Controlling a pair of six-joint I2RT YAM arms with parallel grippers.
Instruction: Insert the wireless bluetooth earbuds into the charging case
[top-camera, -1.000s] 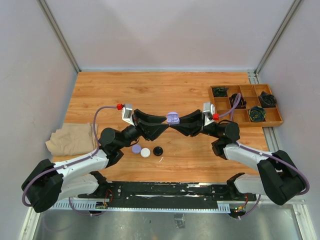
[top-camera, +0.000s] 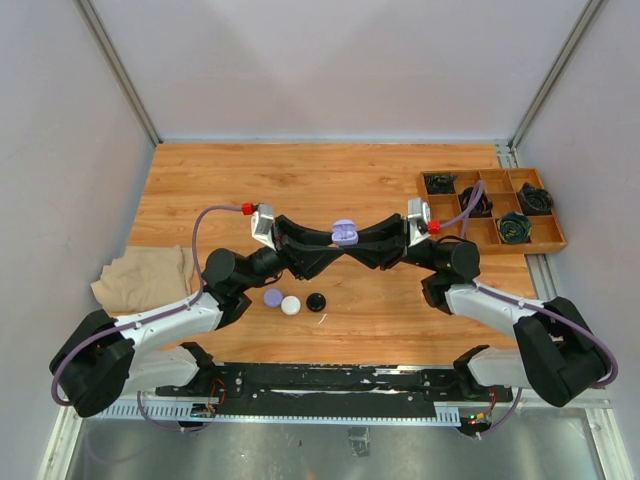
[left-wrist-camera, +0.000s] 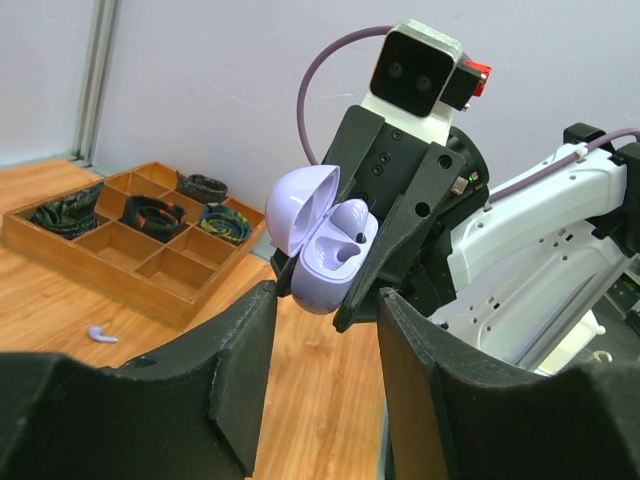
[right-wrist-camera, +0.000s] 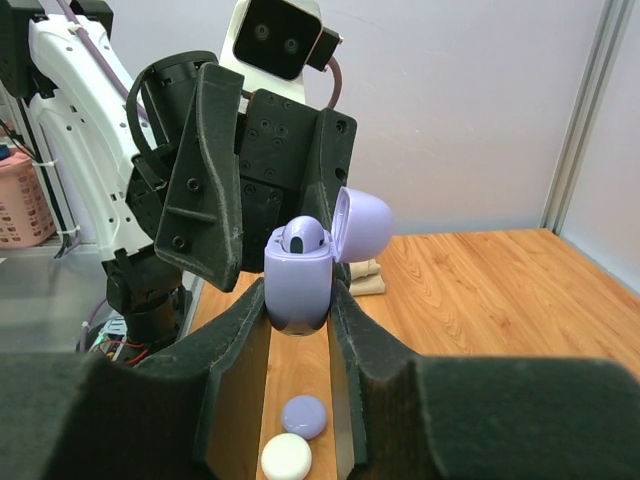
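The lilac charging case is raised over the table with its lid open, my right gripper shut on it. An earbud sits in one of its slots in the right wrist view. My left gripper is part open right at the case, its fingertips just below it in the left wrist view. A loose earbud lies on the wooden table in the left wrist view.
Lilac, white and black discs lie below the arms. A cloth is at left, a wooden organizer at back right.
Over the last second my left arm has moved slightly right toward the case, and my right gripper and the case have shifted very slightly.
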